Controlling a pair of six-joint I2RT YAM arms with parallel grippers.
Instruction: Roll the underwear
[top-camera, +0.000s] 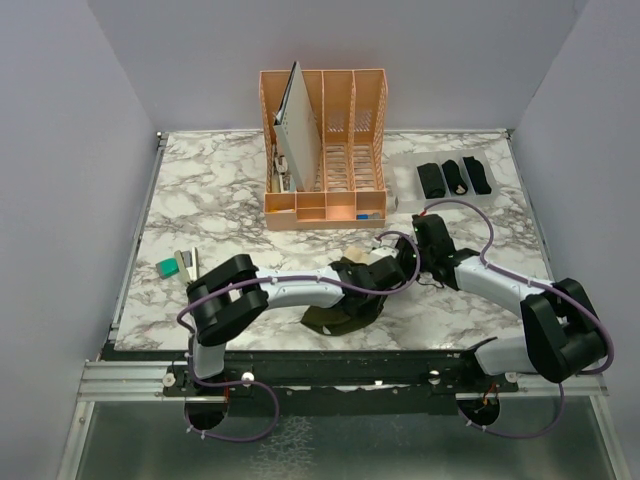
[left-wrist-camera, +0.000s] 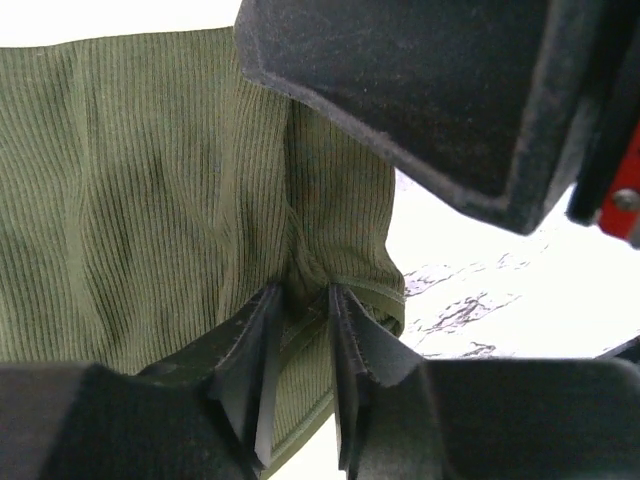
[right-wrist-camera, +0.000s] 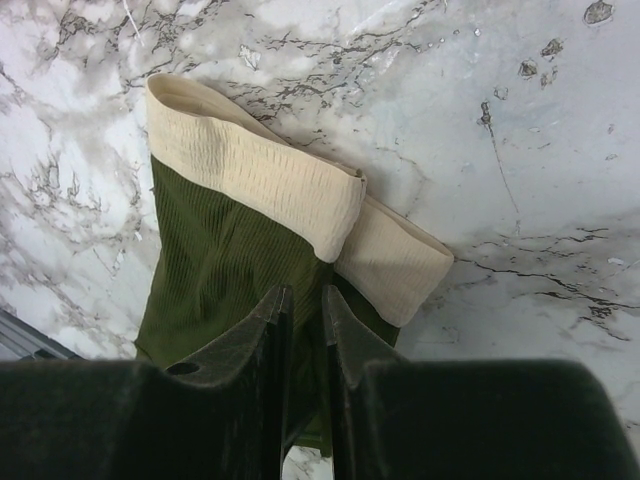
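Observation:
Dark green ribbed underwear (top-camera: 336, 322) lies on the marble table, partly covered by my left arm in the top view. Its cream waistband (right-wrist-camera: 250, 175) is folded, with a second cream piece (right-wrist-camera: 393, 262) beneath it in the right wrist view. Close over the cloth (left-wrist-camera: 150, 190), my left gripper stands slightly open, and creased fabric shows between its fingertips. The right gripper is over the green part just below the waistband, its fingers a narrow gap apart with cloth visible between them. Whether either one touches the fabric is unclear.
An orange divided organizer (top-camera: 311, 212) stands behind, holding a tall white board (top-camera: 298, 130). At the back right, a clear tray (top-camera: 402, 160) contains black rolls (top-camera: 431, 181). A teal block (top-camera: 167, 268) and markers (top-camera: 188, 264) lie left. Both arms crowd together over the middle.

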